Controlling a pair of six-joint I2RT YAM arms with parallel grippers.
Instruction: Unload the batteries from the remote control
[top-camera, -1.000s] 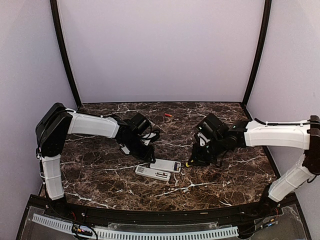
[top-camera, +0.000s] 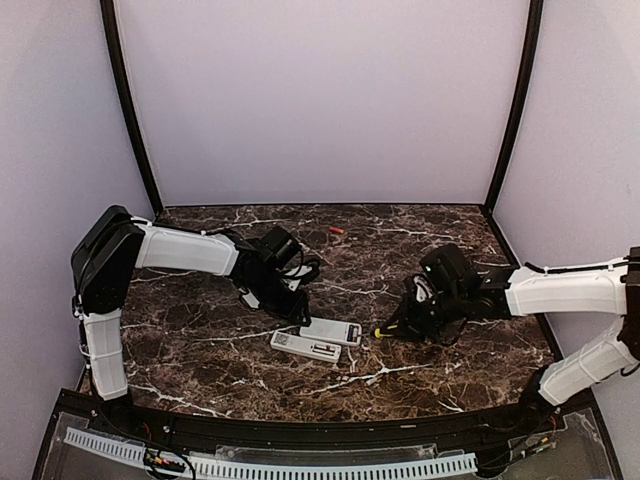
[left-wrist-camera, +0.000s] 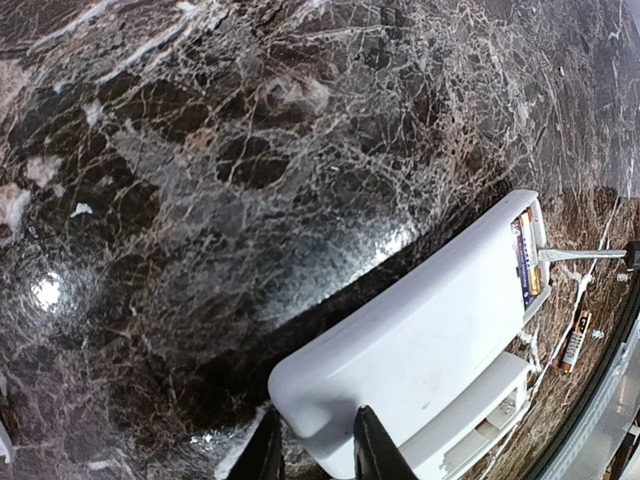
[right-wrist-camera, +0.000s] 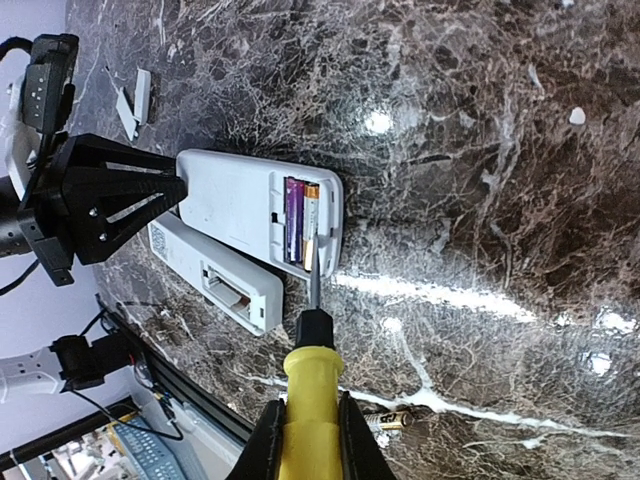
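A white remote control lies back up, two batteries side by side in its open compartment: a purple one and an orange one. At the opposite end, my left gripper is shut on the remote's body. My right gripper is shut on the yellow handle of a screwdriver. Its thin metal shaft reaches the compartment's end, and the tip appears over the end of the orange battery; whether they touch, I cannot tell. From above, the yellow handle shows just right of the remote.
A second white case with an open slot lies alongside the remote. One loose battery rests on the marble table near its front edge. A small red object lies farther back. The table's middle right is clear.
My right arm has swung to the right and a little toward the front, drawing the screwdriver slightly away from the remote. The left arm and the remote have stayed still.
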